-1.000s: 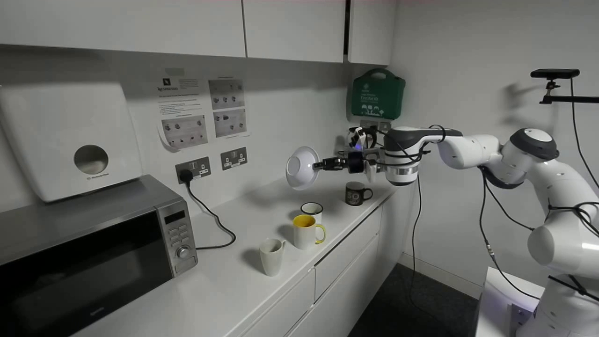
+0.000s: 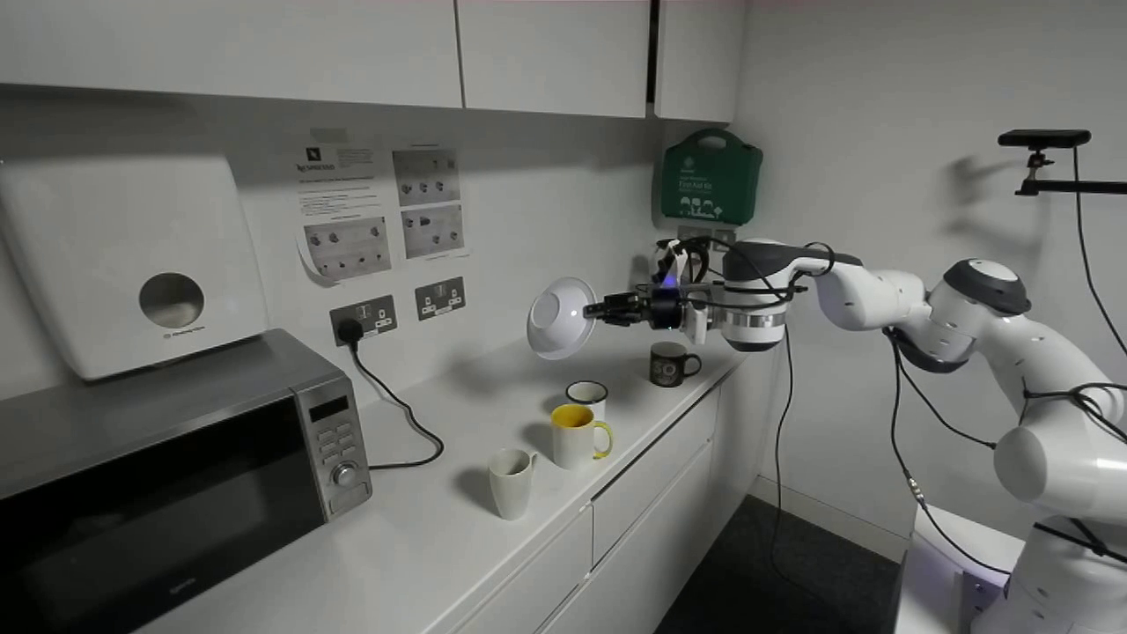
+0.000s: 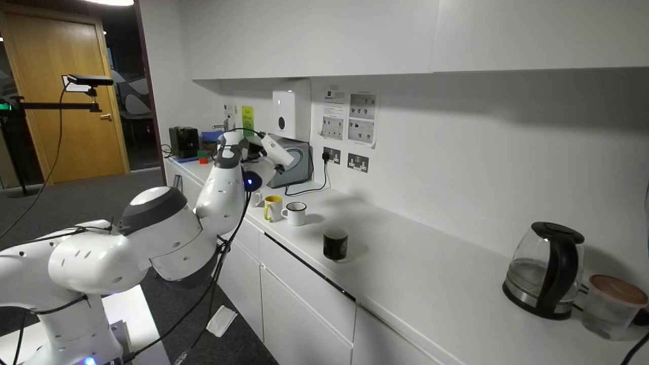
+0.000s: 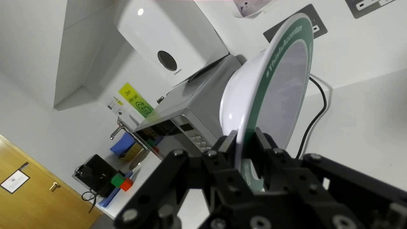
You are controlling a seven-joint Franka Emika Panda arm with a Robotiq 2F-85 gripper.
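My gripper is shut on the rim of a white bowl (image 4: 244, 89) with a green band inside its edge. In exterior view 1 the bowl (image 2: 560, 317) is held tipped on its side, well above the white counter (image 2: 423, 549), with my gripper (image 2: 593, 311) to its right. Below stand a white enamel mug (image 2: 587, 395), a yellow-lined mug (image 2: 572, 442), a plain white mug (image 2: 511, 486) and, further right, a black mug (image 2: 666, 365). In exterior view 2 the bowl and gripper show at the arm's tip, in front of the microwave.
A microwave (image 2: 169, 454) stands at the counter's left, its cable (image 2: 407, 417) trailing from a wall socket down onto the counter beside it. Wall cupboards (image 2: 549, 53) overhang the counter. A kettle (image 3: 544, 270) and a clear tub (image 3: 613, 307) stand at the other end. Bare counter lies between the black mug and the kettle.
My gripper has moved slightly left with the bowl, and the bowl has turned a little. The arm's elbow has shifted left and down. The mugs stand where they were.
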